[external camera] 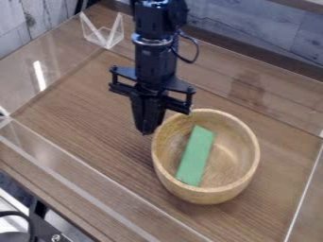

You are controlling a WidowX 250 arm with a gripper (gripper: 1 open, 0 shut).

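My dark gripper [144,112] hangs pointing down over the upper left rim of a beige round bowl [240,166]. Inside the bowl lies a long green block [195,155], tilted along its length. I cannot tell whether the fingers are open or shut, or whether their tips touch the rim.
The wooden table [76,142] is clear to the left and right of the bowl. A clear plastic object [104,28] stands at the back left. Black cables lie at the lower left corner.
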